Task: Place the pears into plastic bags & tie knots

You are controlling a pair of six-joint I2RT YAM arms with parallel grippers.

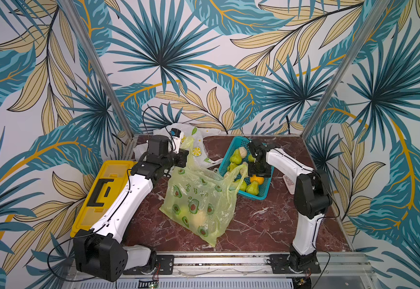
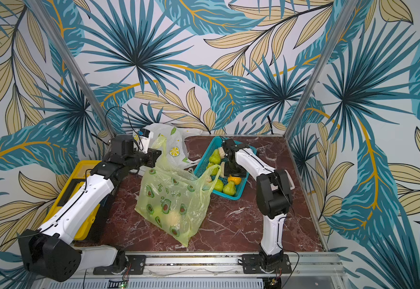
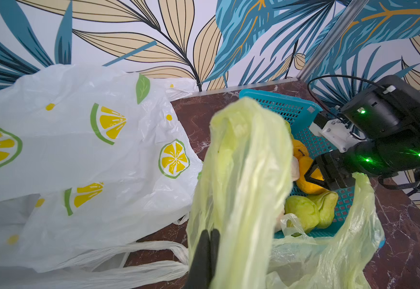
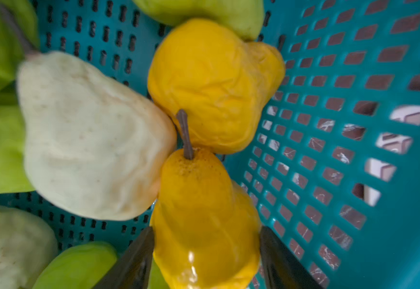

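A yellow-green plastic bag (image 1: 198,197) with avocado prints lies on the table, pears showing faintly through its lower part. Its left handle (image 3: 248,173) rises to my left gripper, which is shut on it. The right handle (image 3: 352,231) is loose near the basket. Several green, cream and yellow pears lie in the teal basket (image 4: 388,139). My right gripper is down in the basket, part open, its fingers on both sides of a yellow pear (image 4: 200,216); whether both touch it I cannot tell. A second yellow pear (image 4: 210,82) lies just beyond.
A white bag (image 3: 89,159) with lemon prints lies crumpled at the back left. A yellow toolbox (image 1: 94,202) stands at the left edge. A pale pink object (image 1: 289,184) lies right of the basket. The front right of the table is clear.
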